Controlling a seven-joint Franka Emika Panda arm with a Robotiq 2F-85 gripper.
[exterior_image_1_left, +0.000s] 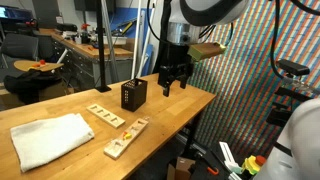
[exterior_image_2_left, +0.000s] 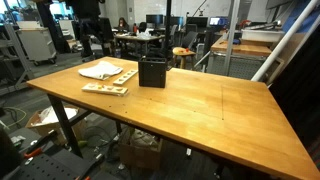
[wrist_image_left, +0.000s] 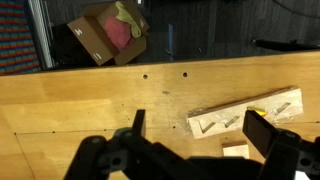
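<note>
My gripper hangs above the wooden table with its two black fingers wide apart and nothing between them; it also shows as a gripper (exterior_image_1_left: 175, 82) over the table in exterior view 1. A pale wooden board (exterior_image_1_left: 126, 138) lies near the table's edge. In the wrist view this board (wrist_image_left: 215, 120) has short slots and a small yellow thing on it, partly behind a finger. Farther in rests a second pale board (exterior_image_1_left: 106, 115). A black box (exterior_image_1_left: 133, 95) stands beyond the boards, and a white cloth (exterior_image_1_left: 50, 138) is spread flat.
Below the table edge, a cardboard box (wrist_image_left: 97, 40) with red and yellow-green items sits on the floor. In exterior view 2, a wide stretch of bare table (exterior_image_2_left: 220, 112) extends past the black box (exterior_image_2_left: 152, 74). Desks and chairs fill the background.
</note>
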